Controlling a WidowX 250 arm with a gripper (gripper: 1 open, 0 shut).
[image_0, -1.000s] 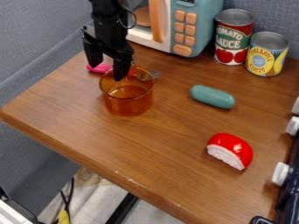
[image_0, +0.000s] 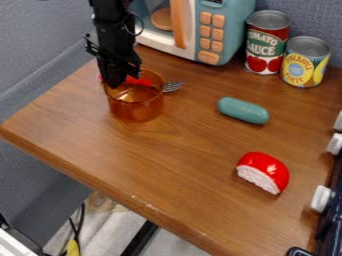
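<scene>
My black gripper (image_0: 115, 72) reaches down from the top to the rim of an orange translucent pot (image_0: 138, 108) on the wooden table (image_0: 160, 170). A red or pink item (image_0: 138, 82) shows just beside the fingertips at the pot's rim. A fork (image_0: 173, 87) sticks out to the right of the pot. Whether the fingers hold anything is unclear.
A toy microwave (image_0: 217, 30), a red can (image_0: 265, 50) and a yellow can (image_0: 305, 62) stand at the back. A teal cylinder (image_0: 242, 110) and a red-white piece (image_0: 263, 172) lie on the right. A dark appliance edges the right side. The front table is clear.
The gripper has shifted slightly, and the pot appears moved a little up and back. The red item now shows over the pot's top.
</scene>
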